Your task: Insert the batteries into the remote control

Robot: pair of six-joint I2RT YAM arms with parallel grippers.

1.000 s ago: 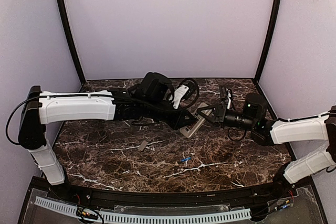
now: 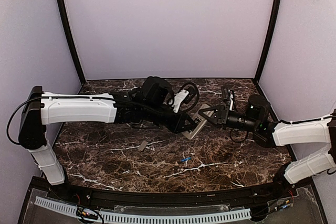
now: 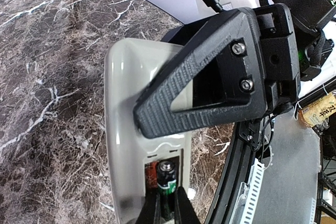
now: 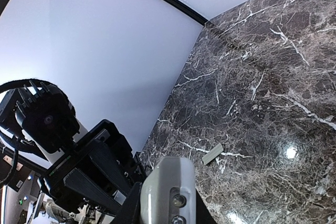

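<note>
A pale grey remote is held upright between the arms, with my right gripper (image 2: 206,113) shut on its upper end; in the right wrist view its end (image 4: 163,192) fills the bottom middle. A dark battery with a green band (image 3: 167,174) is in the open compartment, and my left gripper (image 2: 187,124) is shut on it, fingertips at the bottom of the left wrist view. A blue battery (image 2: 184,159) lies on the table below, and a small grey cover (image 2: 142,146) lies to its left.
The marble table (image 2: 105,161) is mostly clear around the pieces. Walls enclose it at the back and both sides, and a black rail (image 2: 157,199) runs along the front edge.
My left gripper and arm have shifted slightly downward in the top view. The right gripper is nearly still, just a touch further right, with the remote in it.
</note>
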